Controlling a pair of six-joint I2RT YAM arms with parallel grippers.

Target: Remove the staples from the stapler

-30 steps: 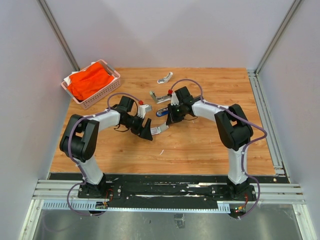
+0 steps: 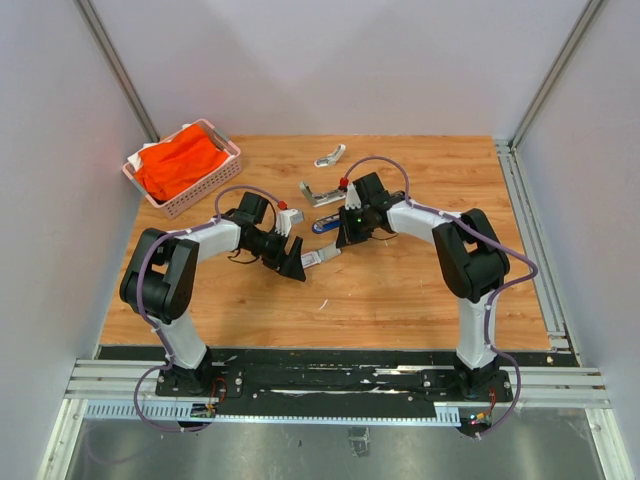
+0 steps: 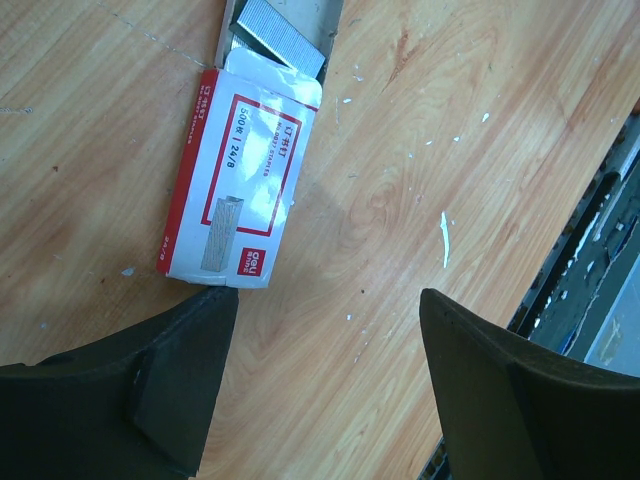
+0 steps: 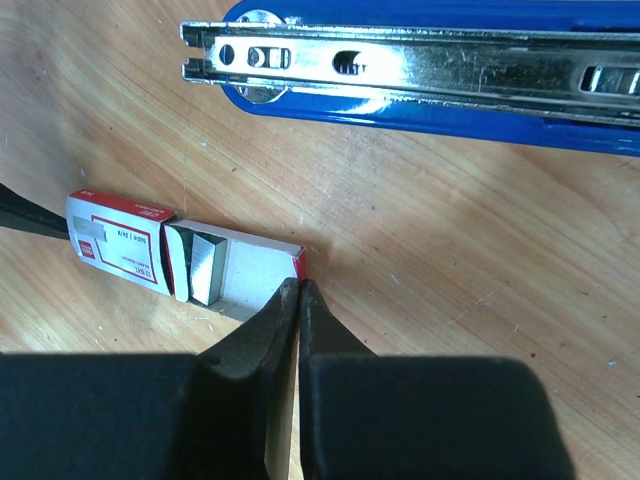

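Observation:
The white and red staple box [image 3: 240, 170] lies on the table, its inner tray [image 4: 250, 275] slid partly out with a strip of staples [image 4: 207, 268] in it. My left gripper is open at the sleeve's outer end, with nothing seen between its fingers. My right gripper is shut at the tray's far end; whether it pinches the tray's edge cannot be told. The blue stapler [image 4: 450, 130] lies beside the box, its metal channel uppermost.
A pink basket with orange cloth [image 2: 180, 165] stands at the back left. Small metal pieces [image 2: 329, 157] lie behind the stapler. The table's front middle is mostly bare.
My right gripper has shifted slightly over the last second, around the tray's end. The left arm looks unchanged in the top view.

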